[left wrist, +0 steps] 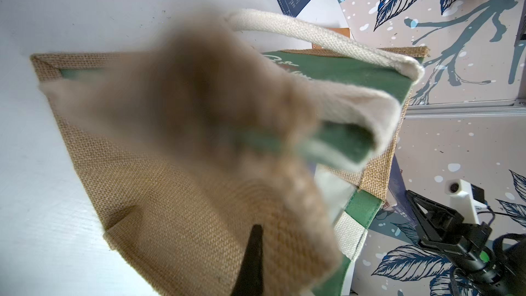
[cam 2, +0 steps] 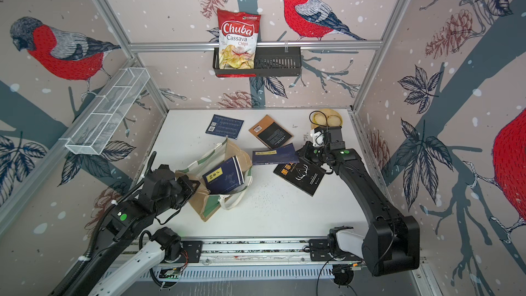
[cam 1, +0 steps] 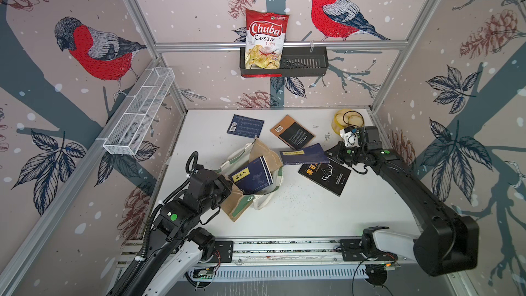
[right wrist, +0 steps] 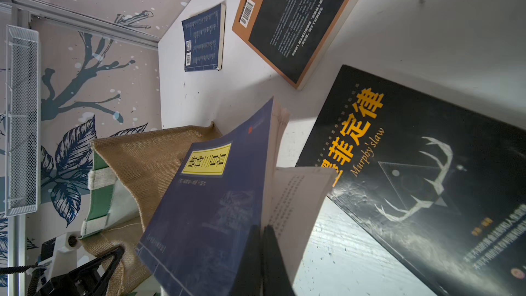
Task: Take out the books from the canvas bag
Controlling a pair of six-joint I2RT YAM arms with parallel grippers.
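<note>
The canvas bag [cam 1: 241,205] lies open at centre-left with navy books [cam 1: 252,175] inside. My left gripper [cam 1: 224,183] is at its left edge, shut, with blurred burlap before it in the left wrist view. My right gripper [cam 1: 334,152] is shut on a navy book [right wrist: 213,213], pages splayed, held beside the bag over the black Murphy's law book [right wrist: 416,170]. An orange-and-black book [right wrist: 301,16] and a small blue book [right wrist: 202,38] lie at the back of the table.
A yellow round object [cam 1: 339,115] sits at back right. A wire rack [cam 1: 137,109] hangs left; a dark shelf [cam 1: 301,63] with chips is on the back wall. The front middle of the table is clear.
</note>
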